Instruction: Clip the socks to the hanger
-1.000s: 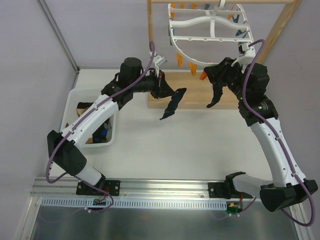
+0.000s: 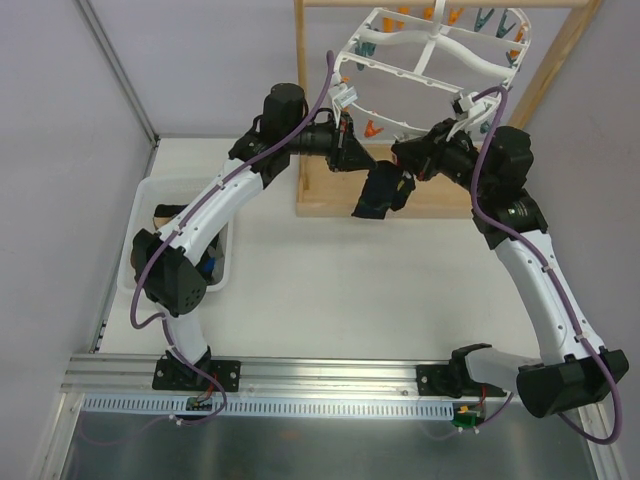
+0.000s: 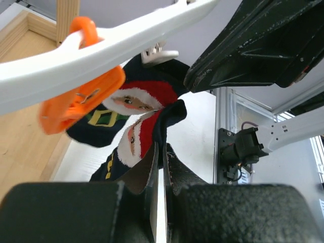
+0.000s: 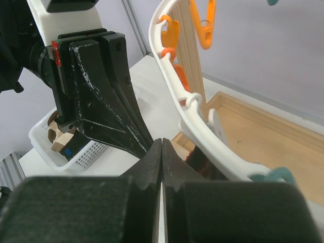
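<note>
Dark navy socks (image 2: 378,188) hang under the white clip hanger (image 2: 420,70). In the left wrist view they show red, white and yellow patterns (image 3: 134,136). My left gripper is shut, its tips at the nearer sock's fabric. My right gripper is shut at the hanger's lower edge, just right of the left one in the top view; the socks behind it are mostly hidden. Orange clips (image 3: 81,98) and a white clip (image 3: 157,55) sit on the hanger rail near the socks.
A wooden frame (image 2: 550,60) holds the hanger. A white bin (image 2: 145,210) with dark items stands at the left. The front and middle of the table are clear.
My left gripper has moved right and up with a sock, toward the right gripper. The two socks now hang together, and the hanger has tilted.
</note>
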